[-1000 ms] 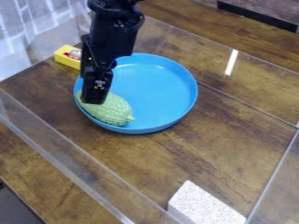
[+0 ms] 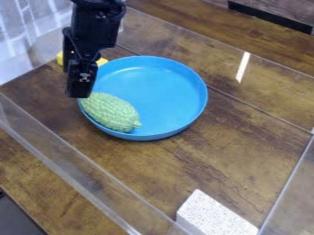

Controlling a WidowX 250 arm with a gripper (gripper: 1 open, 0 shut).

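Note:
My black gripper [image 2: 81,78] hangs at the upper left, just left of and above the blue plate [image 2: 166,87], its fingers open with nothing visible between them. A green bumpy vegetable [image 2: 110,112], like a bitter melon, lies in the left front part of the plate. A yellow object [image 2: 64,58] behind the gripper is mostly hidden by it.
A white speckled block [image 2: 215,214] lies at the bottom right. Clear plastic walls run along the left and right of the wooden surface [image 2: 208,156], which is bare right of and in front of the plate.
My gripper has moved left and slightly up, away from above the green vegetable, and now covers more of the yellow object. The plate and vegetable have not moved visibly.

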